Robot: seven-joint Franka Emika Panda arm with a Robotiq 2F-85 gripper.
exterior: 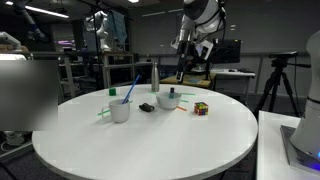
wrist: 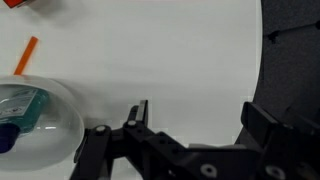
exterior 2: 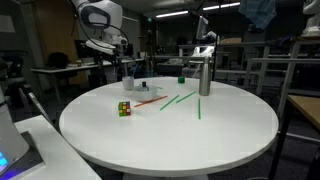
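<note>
My gripper [exterior: 181,77] hangs above the far right part of the round white table, higher than the white bowl [exterior: 167,102]. Its fingers stand apart in the wrist view, and only bare table shows between the fingers. A green bottle-like item with a dark blue cap [wrist: 10,134] lies in the bowl [wrist: 66,112], left of the gripper there. The coloured puzzle cube [exterior: 201,108] rests on the table right of the bowl. Left of the bowl stands a white cup [exterior: 120,112] with a blue stick [exterior: 132,89] leaning out of it.
A small black object [exterior: 147,107] lies between cup and bowl. Farther back are a green block [exterior 2: 181,79] and a tall metallic bottle [exterior 2: 205,79]. Red [exterior 2: 152,101] and green [exterior 2: 199,109] sticks lie about. The table's near half is clear.
</note>
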